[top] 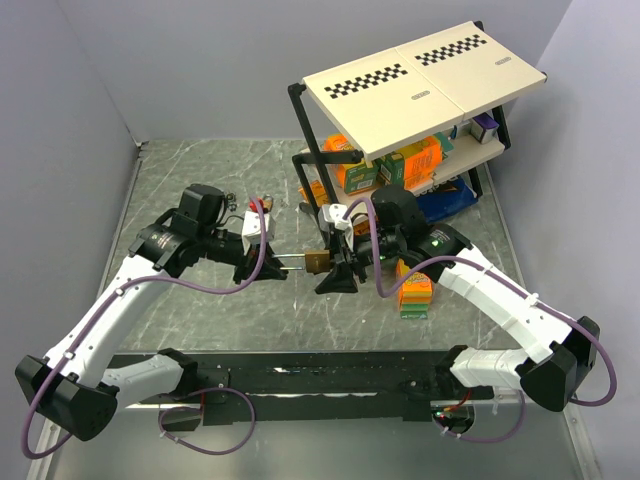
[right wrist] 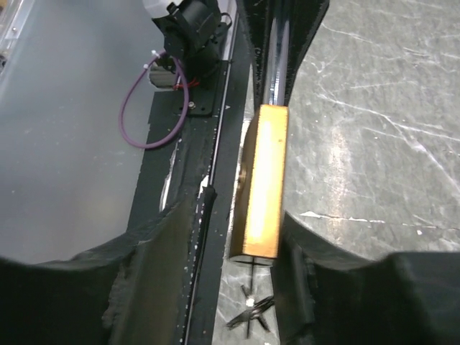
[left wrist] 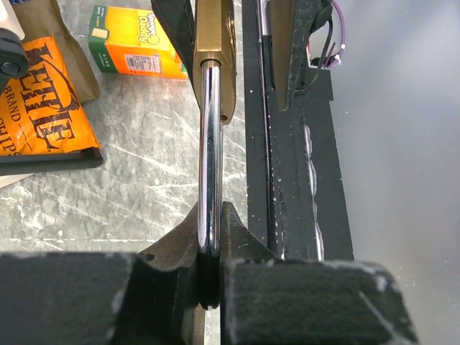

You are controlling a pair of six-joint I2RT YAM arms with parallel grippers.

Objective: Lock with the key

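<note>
A brass padlock hangs between my grippers above the table, its body upright in the right wrist view. My left gripper is shut on its steel shackle. My right gripper is part open around the near end of the body; in the right wrist view its blurred fingers stand either side of the padlock's near end. I cannot make out a key in these views.
A white shelf unit with boxes and bags stands at the back right. Orange boxes sit right of my right gripper. The marble table is clear at the front left; its dark front edge lies below the grippers.
</note>
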